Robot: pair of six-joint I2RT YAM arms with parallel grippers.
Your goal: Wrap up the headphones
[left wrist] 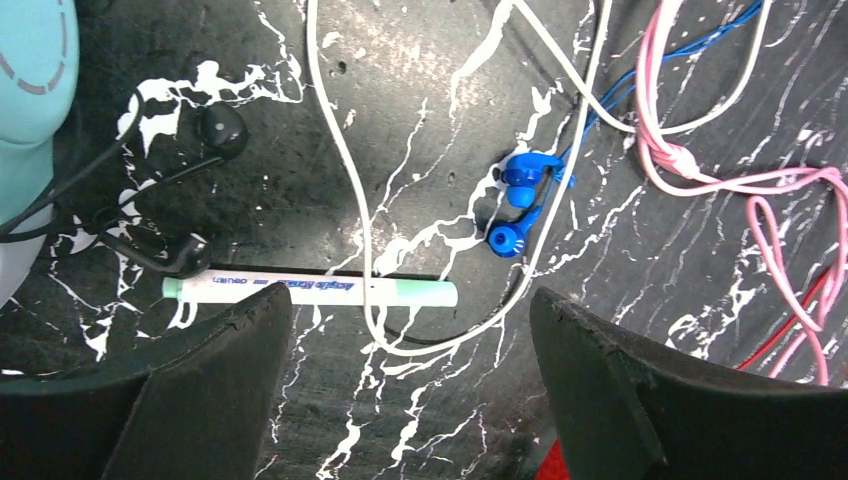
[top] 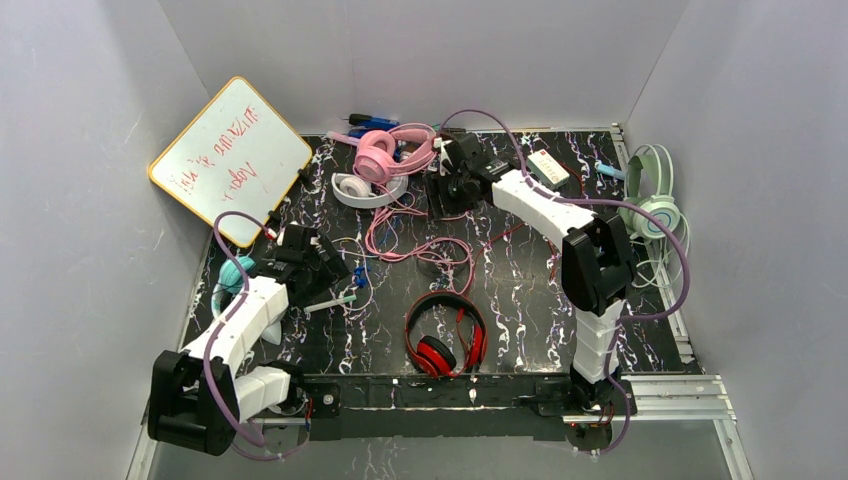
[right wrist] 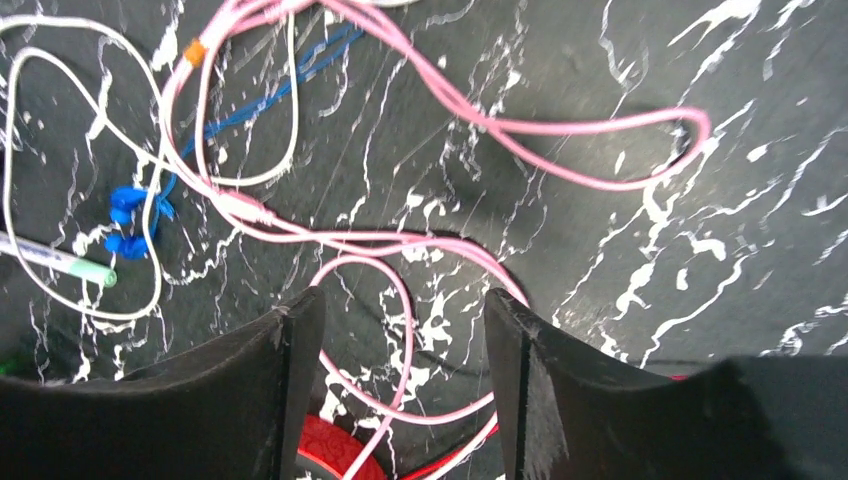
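Note:
Pink headphones [top: 377, 153] lie at the back centre, white-grey headphones [top: 360, 200] just before them. Their pink cable [right wrist: 600, 125] runs loosely looped over the middle of the table. Red-black headphones [top: 445, 355] lie at the front centre. My right gripper is above the pink cable, part open, with nothing visibly held. My left gripper stands open over a pen [left wrist: 320, 292], blue earbuds [left wrist: 525, 185] and a white cable, holding nothing.
A whiteboard [top: 229, 162] leans at the back left. Mint headphones [top: 655, 210] lie at the right, a white box [top: 547, 168] at the back right. Turquoise headphones [left wrist: 25, 60] are at the left. Free table lies right of centre.

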